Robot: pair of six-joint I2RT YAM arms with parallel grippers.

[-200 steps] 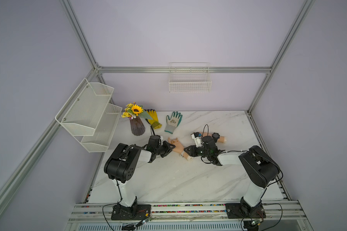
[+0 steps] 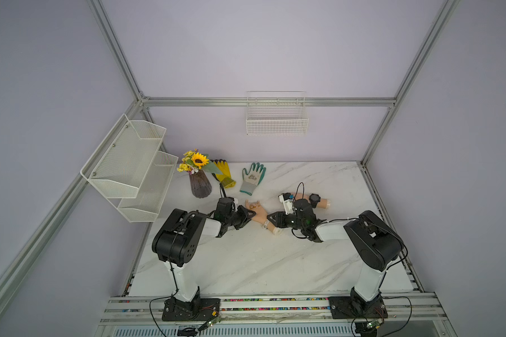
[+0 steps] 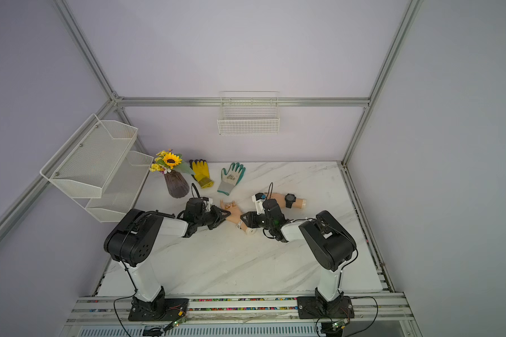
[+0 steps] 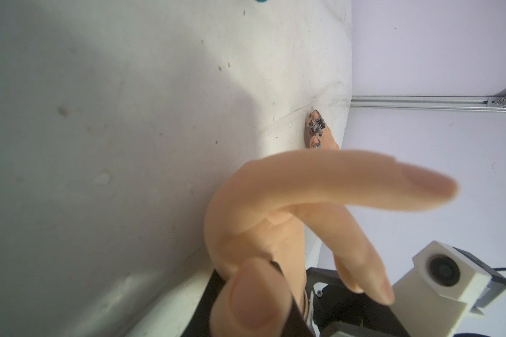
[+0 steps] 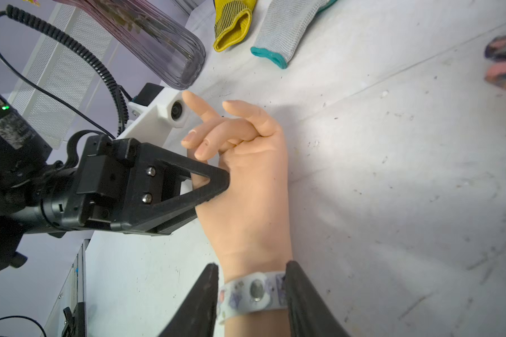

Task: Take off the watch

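Observation:
A prosthetic hand lies in the table's middle, a pale patterned strap watch round its wrist. My left gripper is shut on the hand near its thumb, as the right wrist view shows. My right gripper hovers at the wrist, its two fingers part open over the strap at either side; whether they touch it is unclear. A second hand wearing a black watch lies behind my right arm.
A yellow glove and a grey glove lie at the back, beside a flower vase. A wire shelf hangs on the left wall. The front table is clear.
The right arm has shifted slightly over the last second, its gripper staying near the strap. The left arm and the hand it grips have not visibly moved.

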